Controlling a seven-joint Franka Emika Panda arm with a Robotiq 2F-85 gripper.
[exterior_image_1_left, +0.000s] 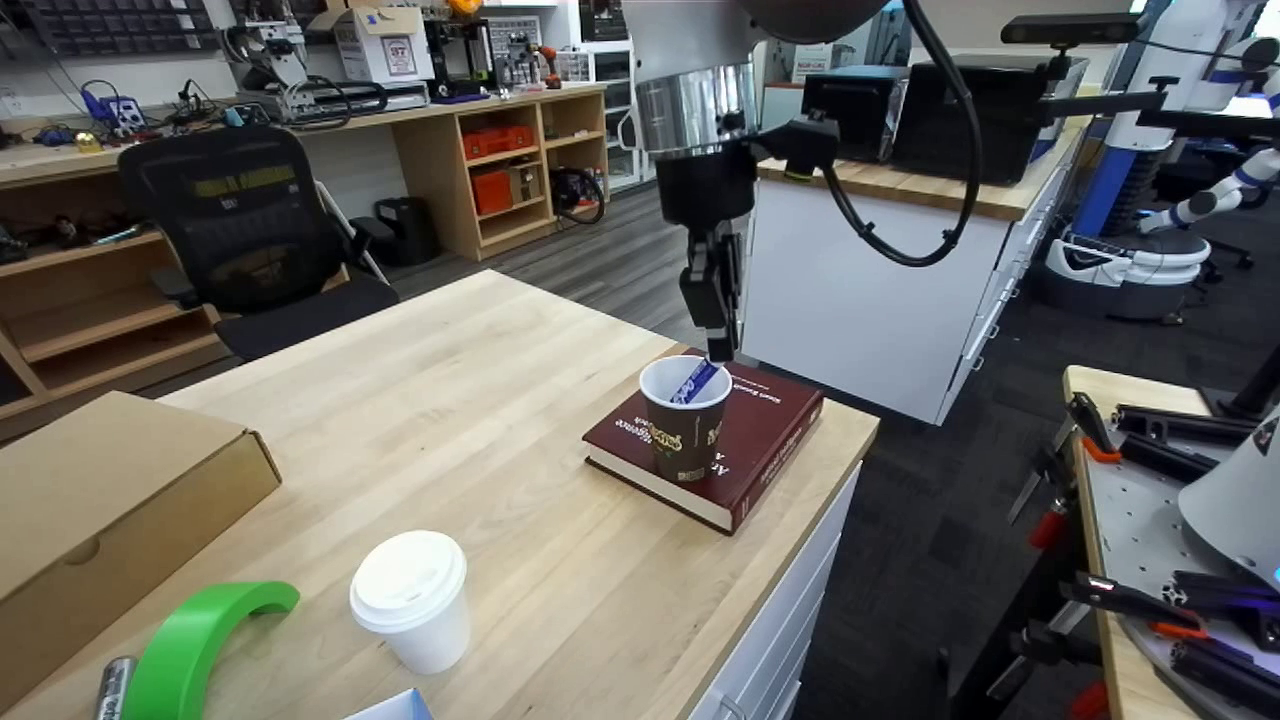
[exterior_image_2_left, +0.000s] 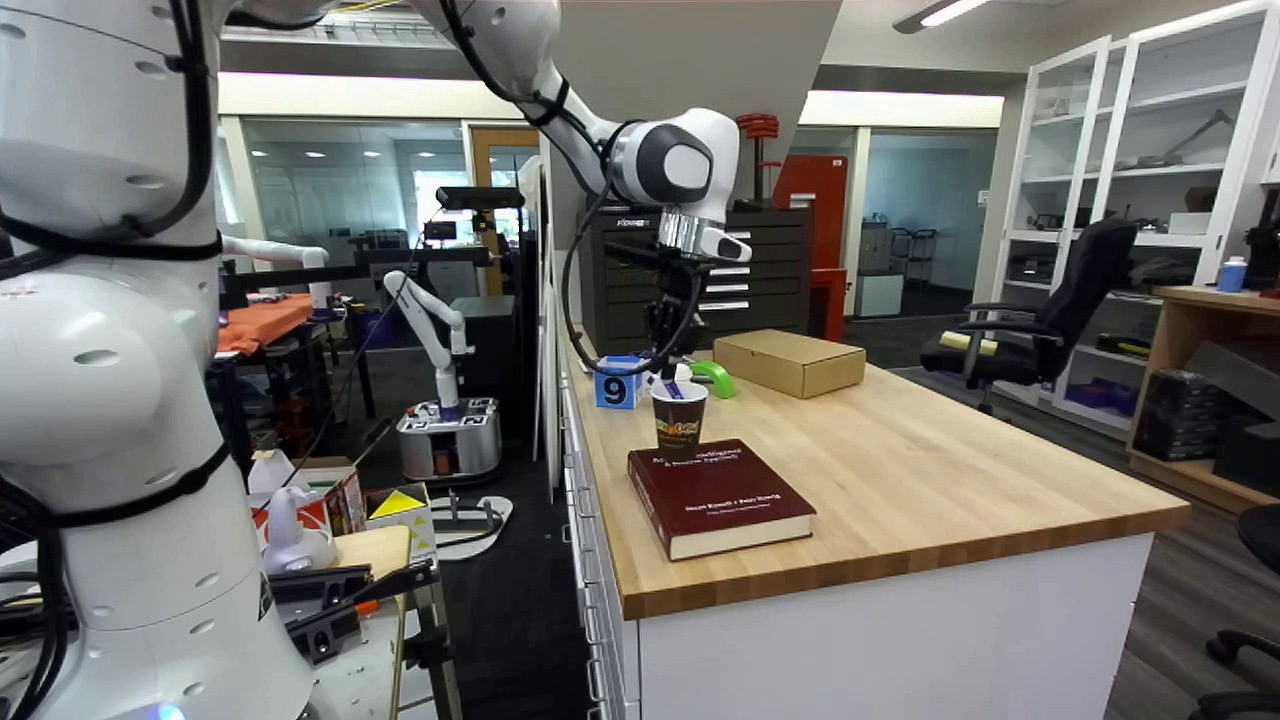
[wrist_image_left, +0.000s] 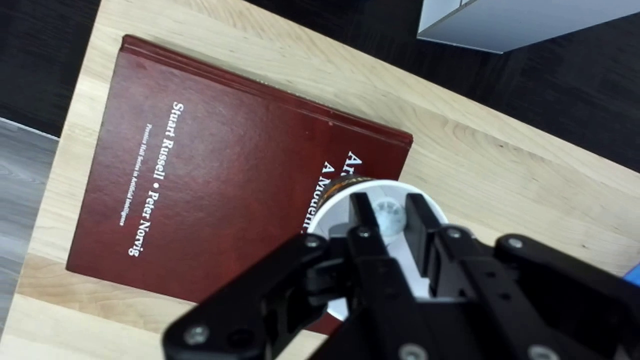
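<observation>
A brown paper cup (exterior_image_1_left: 686, 432) with a white rim stands on the maroon book (exterior_image_1_left: 768, 420). My gripper (exterior_image_1_left: 720, 353) is just above the cup's rim, shut on a slim blue-and-white stick (exterior_image_1_left: 695, 382), perhaps a marker. The stick leans, and its lower part is hidden inside the cup. From above, in the wrist view, my gripper lies over the cup's mouth, with a pale round end (wrist_image_left: 390, 217) showing between the fingers. The cup (exterior_image_2_left: 679, 422) also shows on the book in the second exterior view.
A lidded white cup (exterior_image_1_left: 411, 600), a green arch (exterior_image_1_left: 192, 642) and a cardboard box (exterior_image_1_left: 108, 504) lie on the left of the table, near a blue number box (exterior_image_2_left: 618, 384). The table's edge runs close beside the book. Its middle is clear.
</observation>
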